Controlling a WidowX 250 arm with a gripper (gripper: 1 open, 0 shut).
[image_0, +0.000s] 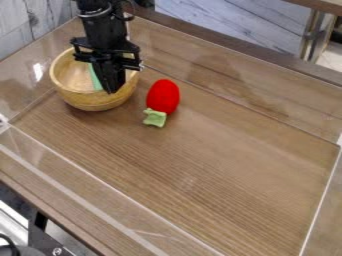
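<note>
My black gripper (114, 58) hangs over the right part of a round tan bowl (94, 95) at the upper left. A pale green object (95, 76) is inside the bowl, partly hidden by the arm. The fingers are small and dark here, and nothing is clearly seen held between them. Right of the bowl lies a red oval object (164, 95), with a small light green piece (155, 117) just below it.
The wooden table (214, 180) is clear across the middle, right and front. A wall stands at the back left. A wooden ledge (314, 8) shows at the top right corner.
</note>
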